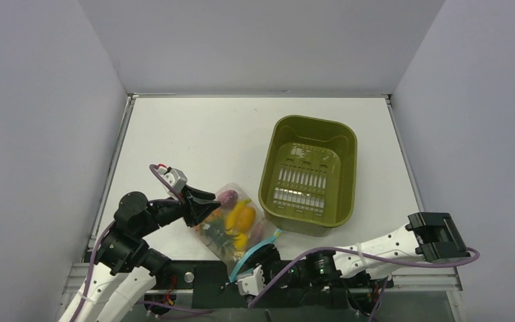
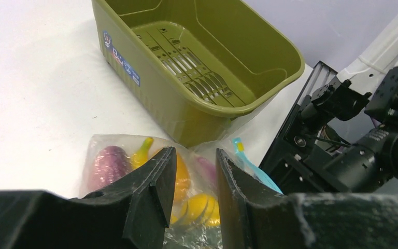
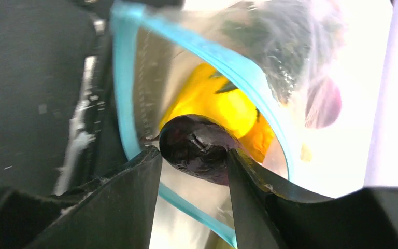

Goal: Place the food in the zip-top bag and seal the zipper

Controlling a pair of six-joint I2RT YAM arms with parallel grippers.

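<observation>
The clear zip top bag [image 1: 228,225] lies on the table's front edge with yellow, orange, purple and green food inside. Its blue zipper [image 1: 251,255] is open in the right wrist view, around a dark purple food item [image 3: 197,140] at the bag's mouth. My right gripper is at that mouth, open, its fingertips at the dark item. My left gripper hovers above the bag's left side, its fingers apart with nothing visibly held between them.
An empty green basket [image 1: 269,174] stands right of and behind the bag, close to it. The table [image 1: 174,134] is clear at the back left. The bag's mouth hangs over the dark front edge.
</observation>
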